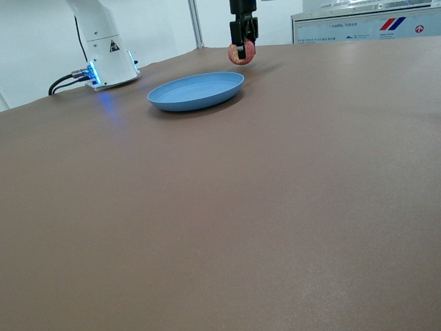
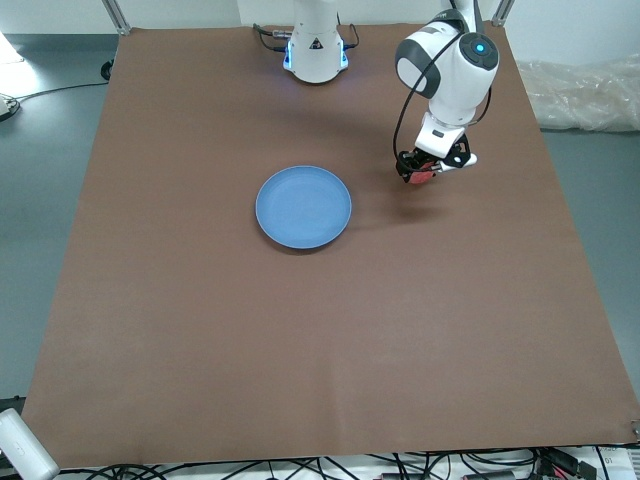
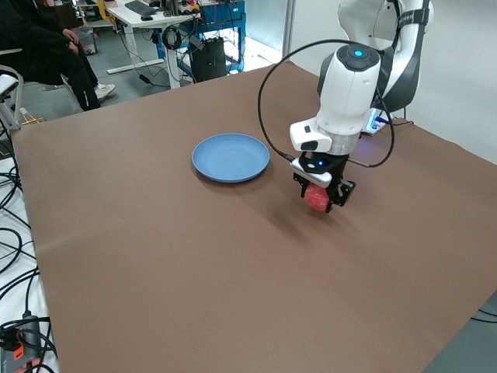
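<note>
A blue plate lies empty on the brown table; it also shows in the top view and right view. My gripper is beyond the plate in the top view and to its right in the left view, shut on a red-pink apple held between its dark fingers. The apple is apart from the plate, low over the table; whether it touches the table is hard to tell.
The robot's white base stands at the back with cables. Cables run along the near edge outside the table. Most of the brown top is bare.
</note>
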